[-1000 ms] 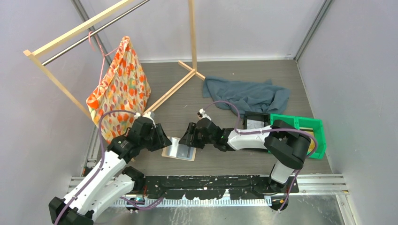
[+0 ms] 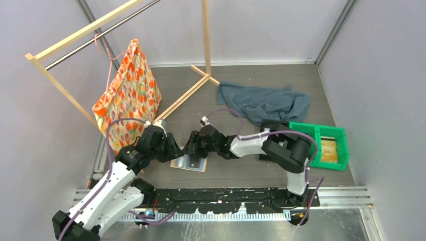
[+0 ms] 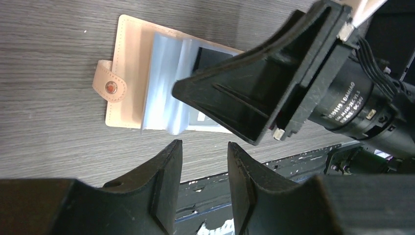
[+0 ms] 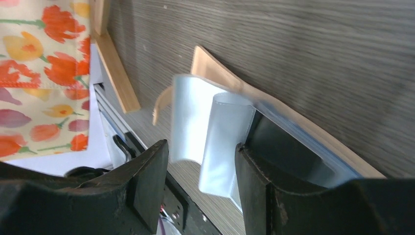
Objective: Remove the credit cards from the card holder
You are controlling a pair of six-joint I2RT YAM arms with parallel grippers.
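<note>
The card holder (image 3: pixel 129 54) lies open on the table, tan with a snap tab and translucent sleeves (image 3: pixel 161 83); dark contents show inside, not clearly identifiable. My right gripper (image 2: pixel 189 145) is over the holder, its open fingers down at the sleeves (image 4: pixel 222 127) in the right wrist view. My left gripper hovers beside the holder's near side, part open with nothing visible between its fingers.
A flowered bag (image 2: pixel 128 95) hangs from a wooden rack on the left. A blue cloth (image 2: pixel 263 103) lies at the back. Green bins (image 2: pixel 341 148) and a dark box stand right. Bare table surrounds the holder's far side.
My right gripper has moved left, further over the card holder. The holder sits slightly further left than a second ago. The left arm looks still in the top view.
</note>
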